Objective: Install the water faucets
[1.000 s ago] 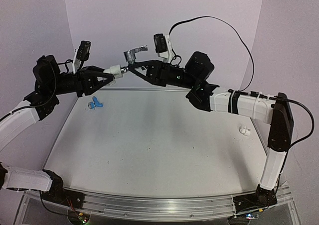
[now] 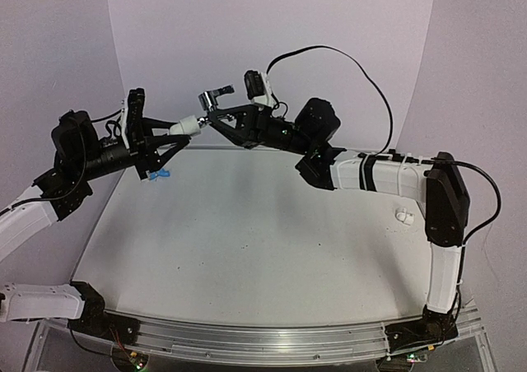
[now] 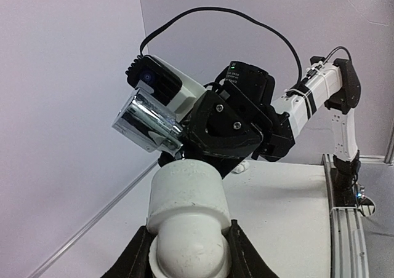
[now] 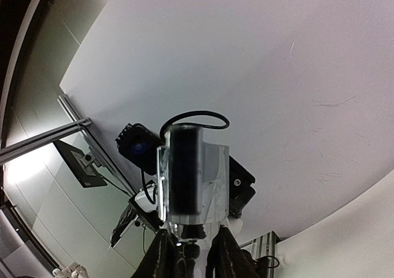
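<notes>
High above the table in the top view, the two grippers face each other. A white pipe fitting points right from my left gripper, which is shut on it; in the left wrist view, dark fingers press on both sides of the fitting. My right gripper is shut on the chrome faucet, whose handle stands up. The faucet's threaded end meets the fitting's mouth; how deep it sits is hidden. Close up in the right wrist view, the faucet rises above the right gripper.
On the table's far left lies a blue part. Another white fitting rests near the right edge. Between them the white table is clear. A black cable loops above the right arm.
Both grippers, with the fitting and faucet end to end, have shifted slightly left and down in the top view.
</notes>
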